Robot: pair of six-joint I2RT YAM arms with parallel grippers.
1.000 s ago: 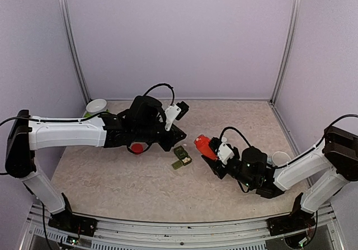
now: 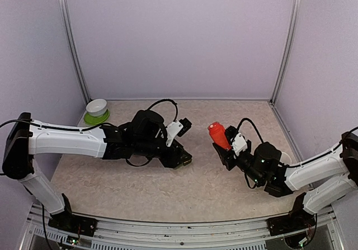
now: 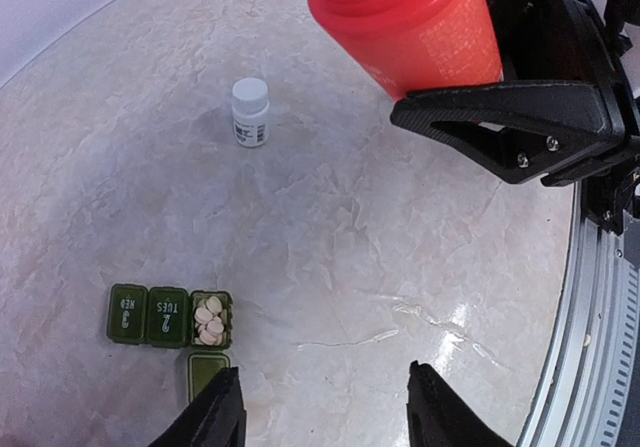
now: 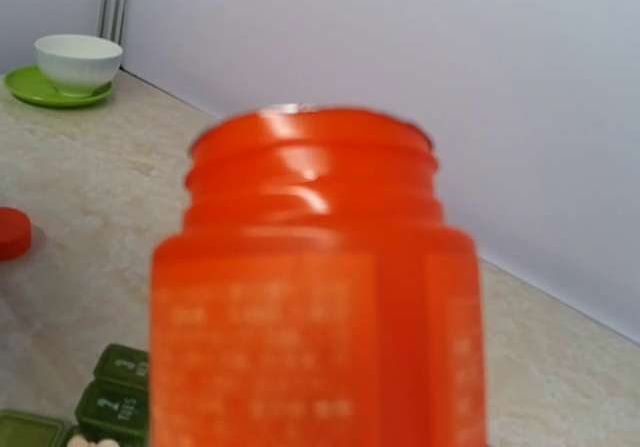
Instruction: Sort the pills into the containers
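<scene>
My right gripper (image 2: 220, 147) is shut on a red bottle (image 2: 218, 135), held uncapped above the table; its threaded mouth (image 4: 312, 132) fills the right wrist view. Over the green pill box stands my left gripper, its fingers apart with nothing between them. In the left wrist view the pill box has shut lids marked WED (image 3: 127, 314) and TUES (image 3: 167, 317). Several pale pills (image 3: 209, 321) lie in the compartment beside TUES. A green lid (image 3: 208, 375) folds out below that compartment. From above, the left gripper (image 2: 182, 161) hides most of the box.
A small white bottle (image 3: 250, 113) stands on the table beyond the pill box. The red cap (image 4: 12, 234) lies at the left. At the back left, a white bowl (image 2: 97, 107) sits on a green plate (image 2: 89, 119). Table front is clear.
My left gripper has come down and forward over the pill box, now covering it from above. The right gripper has carried the red bottle up and to the right, and the bottle is more upright.
</scene>
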